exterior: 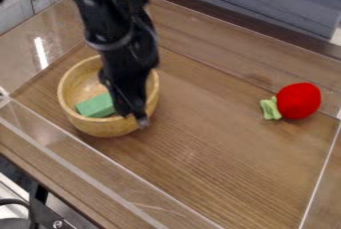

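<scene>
My black gripper (126, 106) hangs low over the right side of a yellow wooden bowl (78, 80), covering much of it. A green block (95, 107) lies inside the bowl, partly hidden by the gripper. The gripper's fingertips are blurred, and I cannot see clearly what is between them.
A red object (300, 101) with a small pale green piece (269, 108) beside it lies on the right of the wooden table (226, 163). The middle and front right of the table are clear. A black cable lies at the bottom left edge.
</scene>
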